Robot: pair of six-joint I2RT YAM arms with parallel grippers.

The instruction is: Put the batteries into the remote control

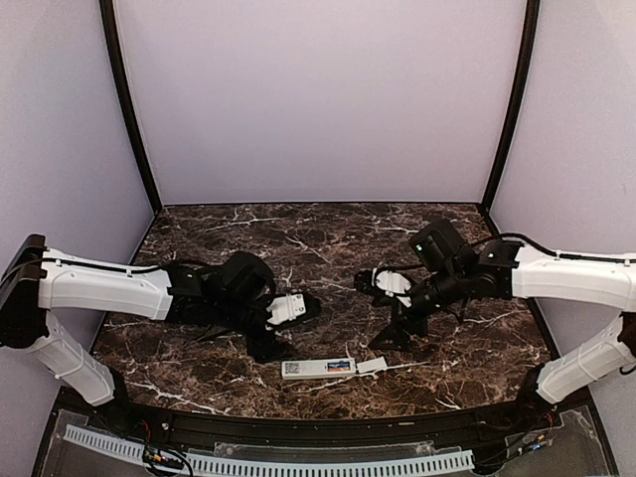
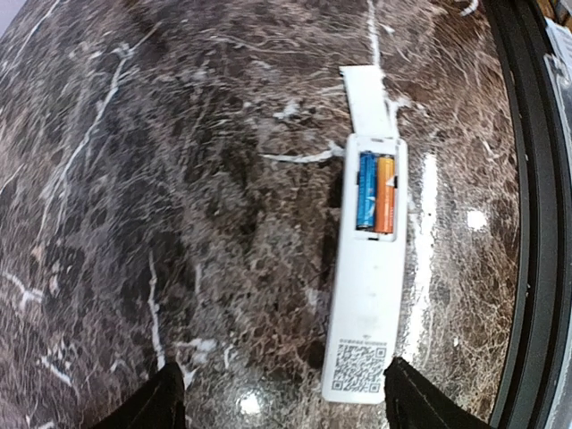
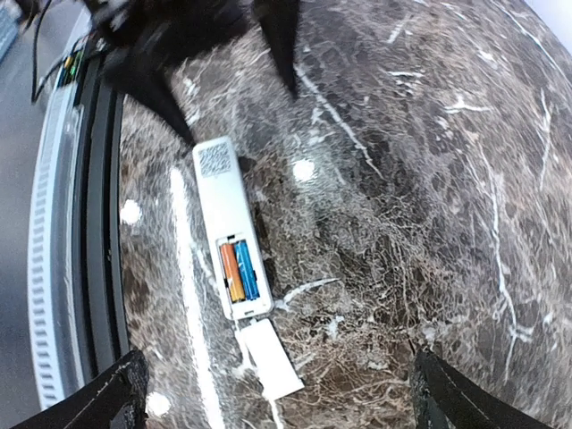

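Observation:
The white remote (image 1: pixel 303 369) lies on the dark marble table near its front edge, battery compartment facing up. A blue battery (image 2: pixel 365 190) and an orange battery (image 2: pixel 384 195) lie side by side in that compartment. The detached white cover (image 3: pixel 270 357) lies just beyond the compartment end, toward the right. My left gripper (image 1: pixel 265 344) hangs above and left of the remote, open and empty, its fingertips at the bottom of the left wrist view. My right gripper (image 1: pixel 391 336) is raised above and right of the cover, also open with nothing between its fingers.
The table (image 1: pixel 248 219) is clear behind the remote. A dark frame rail (image 2: pixel 518 268) runs along the front edge close beside it. Light walls stand at the back and sides.

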